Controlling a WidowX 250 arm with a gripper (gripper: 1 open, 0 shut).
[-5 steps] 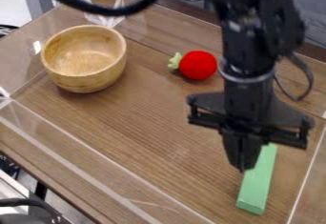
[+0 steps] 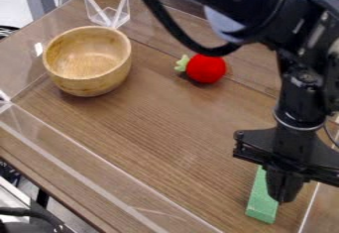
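Note:
My black gripper [image 2: 281, 185] is low at the right of the camera view, right over a green rectangular block [image 2: 261, 202] on the wooden table [image 2: 146, 163]. The fingers point down at the block's upper part and partly cover it. They look shut, and I cannot see whether they touch the block.
A wooden bowl [image 2: 87, 62] sits at the upper left, with a clear plastic object [image 2: 109, 11] behind it. A red tomato-like object [image 2: 205, 67] with a green top lies near the back middle. The middle and lower left of the table are clear.
The arm has moved down and to the right, bringing my gripper lower over the green block, which is now more hidden behind the fingers.

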